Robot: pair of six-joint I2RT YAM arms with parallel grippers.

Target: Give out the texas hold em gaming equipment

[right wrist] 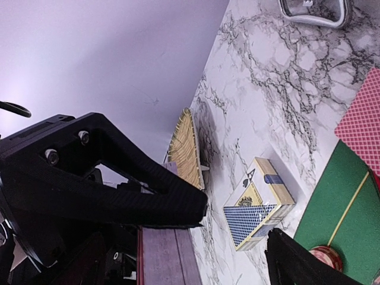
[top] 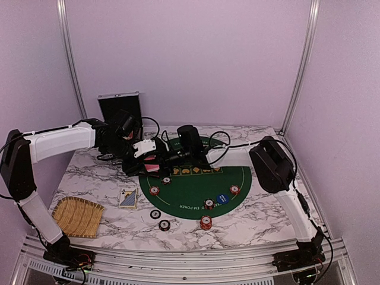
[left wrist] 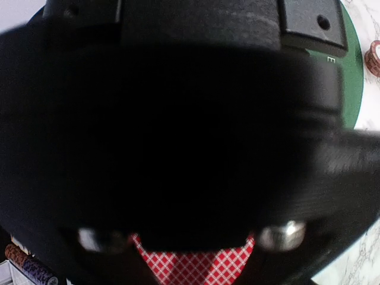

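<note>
My left gripper (top: 142, 163) is shut on red-backed playing cards (left wrist: 190, 264), held above the left part of the green poker mat (top: 190, 196). My right gripper (top: 163, 155) is open beside the left gripper and its cards, partly hiding them in the top view. A blue card box (top: 128, 198) lies left of the mat. Chips (top: 154, 190) sit on the mat, with black chips (top: 164, 225) and a red stack (top: 205, 222) at its front.
A wooden tray (top: 77, 217) lies at the front left. An open black case (top: 119, 107) stands at the back left. Bare marble shows at the right and front of the table.
</note>
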